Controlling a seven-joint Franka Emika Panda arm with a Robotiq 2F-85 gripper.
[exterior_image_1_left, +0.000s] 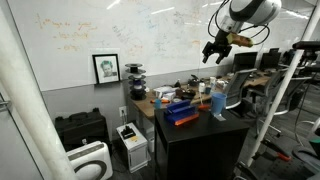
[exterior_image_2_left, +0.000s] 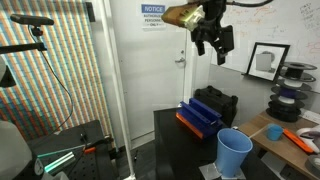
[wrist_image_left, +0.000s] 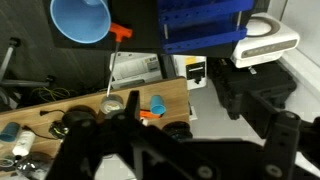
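Observation:
My gripper (exterior_image_1_left: 213, 55) hangs high in the air above the black table, open, with nothing between its fingers. In the second exterior view, the gripper (exterior_image_2_left: 210, 55) is well above a blue rack (exterior_image_2_left: 206, 112) and a blue cup (exterior_image_2_left: 232, 156). The wrist view looks down past the open gripper at the blue cup (wrist_image_left: 80, 18) in the top left corner and the blue rack (wrist_image_left: 205, 30) at upper right. An orange-handled tool (wrist_image_left: 120, 31) lies beside the cup, its thin shaft reaching past the table edge.
Behind the black table (exterior_image_1_left: 205, 150) runs a wooden bench (exterior_image_2_left: 296, 152) with spools (exterior_image_2_left: 291, 88) and several small items. A white-and-black machine (wrist_image_left: 265, 40) stands on the floor near the rack's end. The air around the gripper is free.

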